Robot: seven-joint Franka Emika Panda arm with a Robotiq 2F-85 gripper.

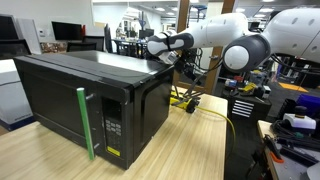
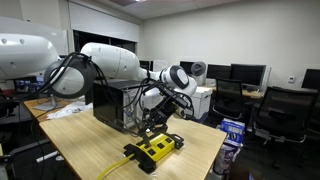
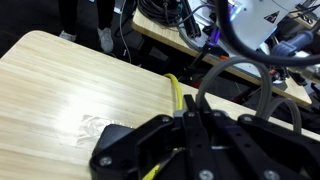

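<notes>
At the far end of the wooden table, my gripper [image 2: 152, 133] is low over the yellow power strip [image 2: 156, 153], reaching down among its black parts. It appears shut on a dark object, too small and covered to name. In the wrist view, my gripper fills the lower right, its fingertips hard to make out. Beside it lies a flat black piece [image 3: 108, 150], partly covered, with the yellow cable [image 3: 178, 92] rising behind. A large black microwave [image 1: 85, 100] stands close to the gripper; a green strip [image 1: 86, 122] runs down its front.
The yellow cord [image 1: 222, 115] runs off across the table. Bare tabletop [image 2: 205, 140] lies right of the power strip. The arm [image 1: 225, 33] arches over from the right. Office chairs [image 2: 290, 120] stand beyond the table.
</notes>
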